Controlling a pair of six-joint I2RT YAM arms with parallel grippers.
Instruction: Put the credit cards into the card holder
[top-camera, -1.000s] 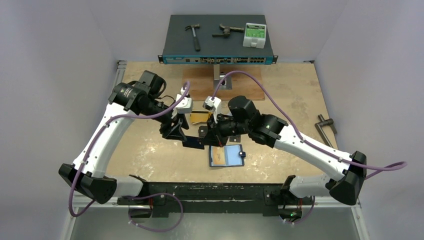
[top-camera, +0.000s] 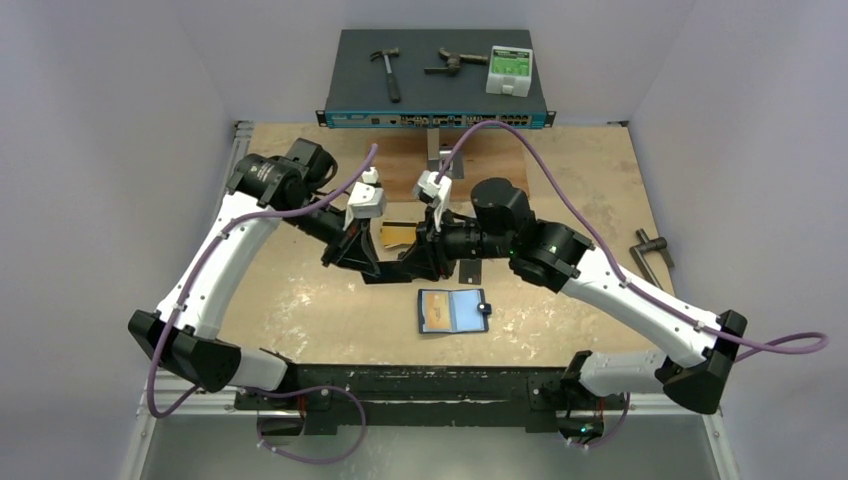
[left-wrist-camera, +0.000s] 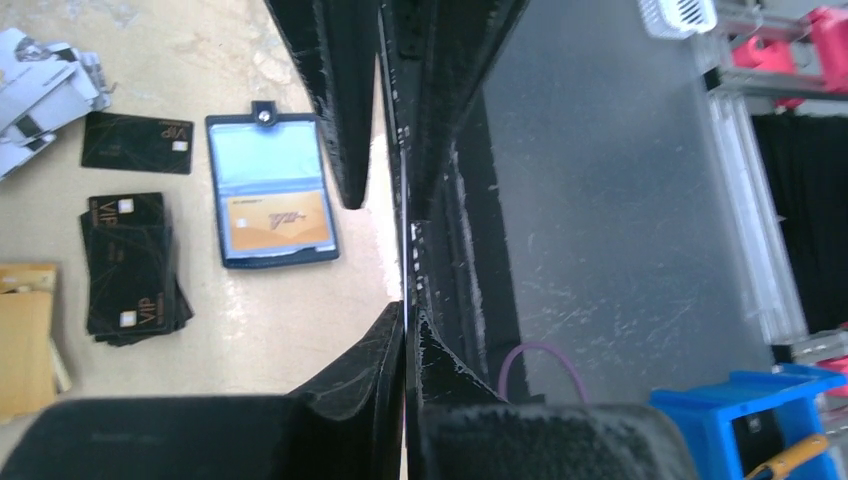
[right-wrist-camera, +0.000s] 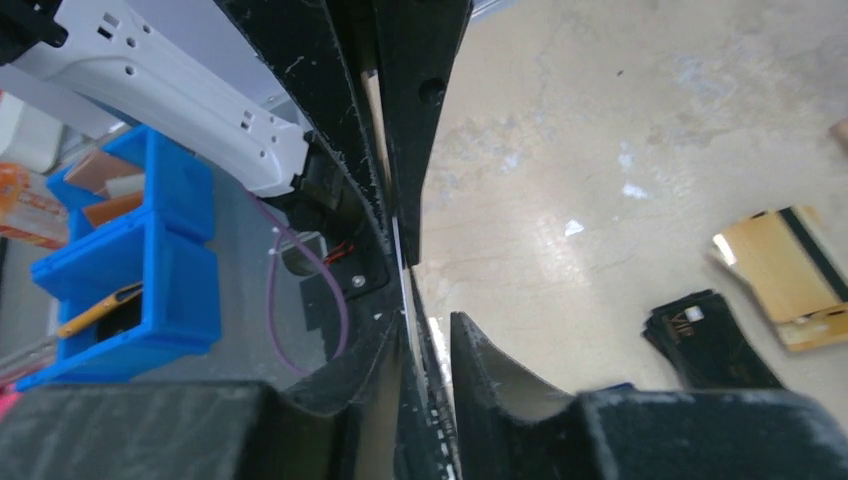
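A black card (top-camera: 385, 274) is held above the table between my two grippers; both wrist views show it edge-on. My left gripper is shut on it. From the other side, my right gripper stands part open, its fingers on either side of the card with a gap showing. The blue card holder (left-wrist-camera: 270, 180) lies unfolded on the table, an orange card (left-wrist-camera: 278, 218) in one pocket, its other side pale blue and empty-looking. A stack of black cards (left-wrist-camera: 130, 268) lies beside it, along with a single black card (left-wrist-camera: 138, 143).
Yellow cards (top-camera: 397, 235) lie behind the grippers, and white cards (left-wrist-camera: 40, 85) sit past the single black card. A grey tool rests at the right table edge. The table's front and left areas are clear.
Both grippers and the card have shifted slightly toward the back of the table. The right gripper has also moved up.
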